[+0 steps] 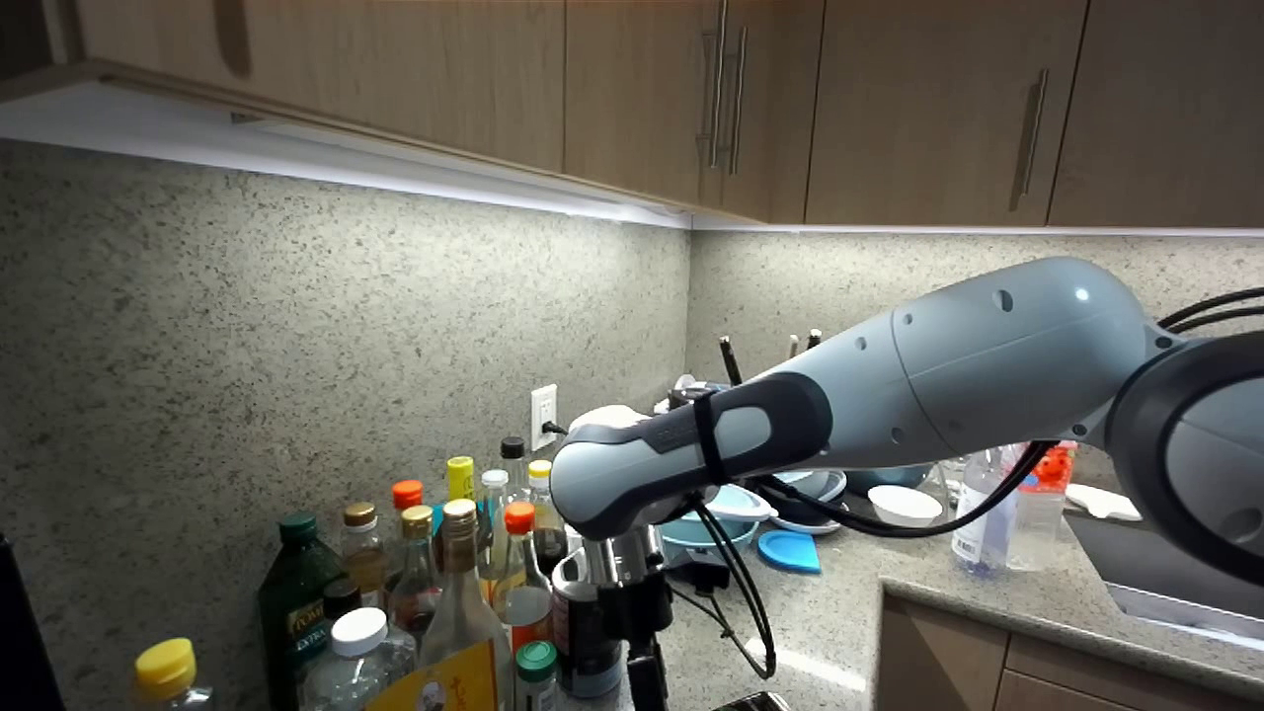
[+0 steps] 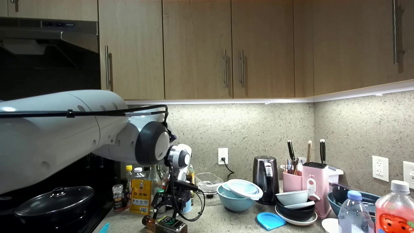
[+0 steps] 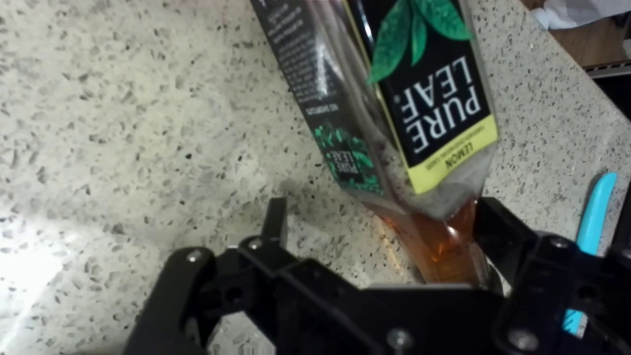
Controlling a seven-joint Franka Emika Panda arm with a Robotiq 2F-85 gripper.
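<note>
A Pure Leaf lemon tea bottle with a black label and amber liquid lies on its side on the speckled counter. In the wrist view my gripper is open across the bottle's narrowing neck end. The right finger is against or very close to the bottle, while a wide gap separates the left finger from it. Exterior view 2 has the gripper low over the bottle. The bottle's cap is hidden behind the gripper body in the wrist view.
Several sauce bottles crowd the wall beside the arm. A turquoise utensil lies near the counter edge. Bowls, a blue lid and a kettle stand farther right. A lidded pan sits on the stove.
</note>
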